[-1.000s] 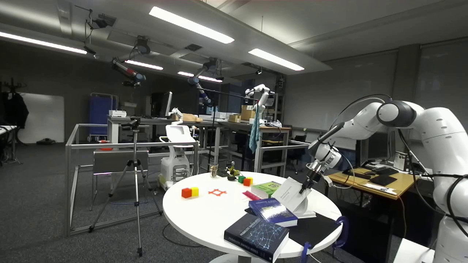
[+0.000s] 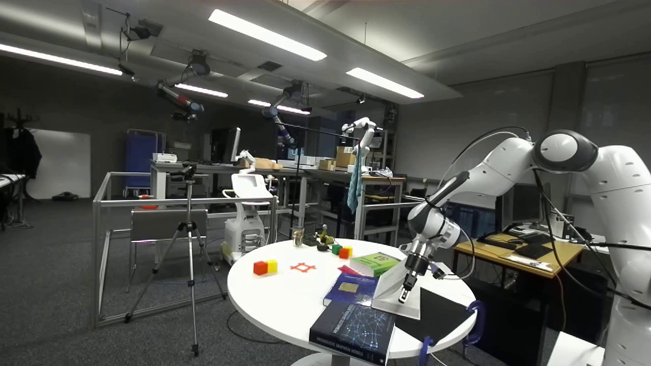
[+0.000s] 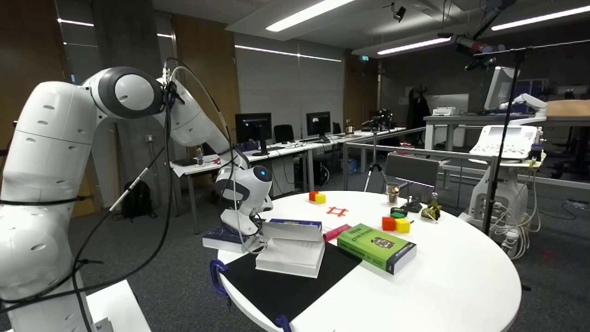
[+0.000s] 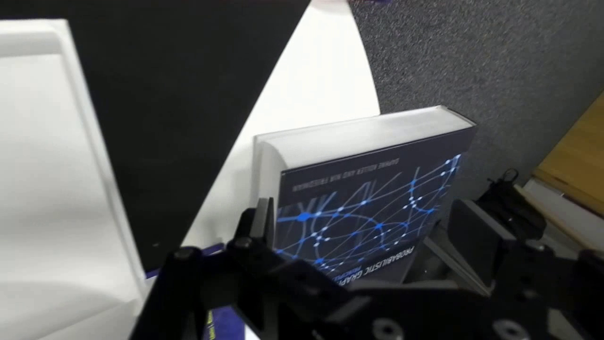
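My gripper (image 2: 403, 297) points down over the white open book (image 2: 392, 303) near the table's right side. In the wrist view its two fingers (image 4: 260, 222) stand wide apart, open with nothing held between them. Beyond them shows the dark book with blue network lines (image 4: 362, 221). The open book (image 3: 290, 259) lies on a black mat (image 3: 282, 287), one side spread towards the blue book (image 2: 352, 286). That blue book is partly covered from view in the second exterior view.
A green book (image 3: 376, 243) lies beside the open one. Red and yellow cubes (image 3: 395, 224), a red hash-shaped frame (image 2: 302, 267) and a glass jar (image 2: 297, 237) stand farther off. Blue clamps (image 2: 477, 322) grip the table edge. The left of the table is mostly clear.
My gripper has moved left, down and nearer the front. The raised part of the open book still stands up beside the gripper. The blue book has shifted left, off the open book's front.
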